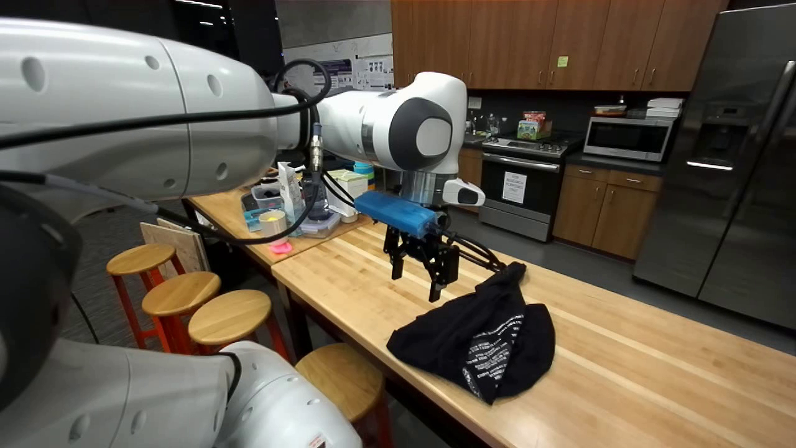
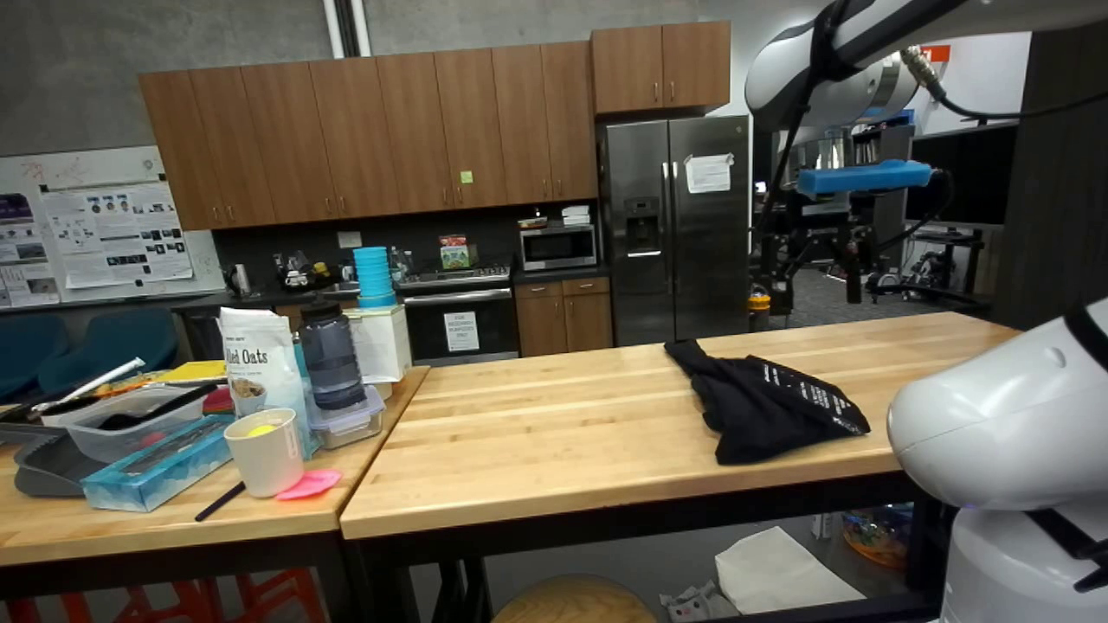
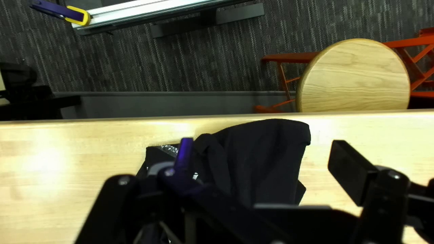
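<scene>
A black cloth garment (image 1: 483, 332) with white print lies crumpled on the light wooden table (image 1: 642, 347). In exterior view 2 the same garment (image 2: 774, 405) rests on the right part of the tabletop, with bare wood around it. My gripper (image 1: 415, 284) hangs above the table, clear of the cloth, its fingers pointing down and spread apart with nothing between them. From the wrist, the garment (image 3: 260, 162) shows below the open gripper, partly hidden by the gripper's own dark parts.
A side table at the left end holds an oats bag (image 2: 260, 358), a cup (image 2: 266, 457), a tissue box (image 2: 156, 467) and a dark bottle (image 2: 332, 358). Stools stand along the table's edge, one stool (image 3: 354, 77) close by. Much of the tabletop is free.
</scene>
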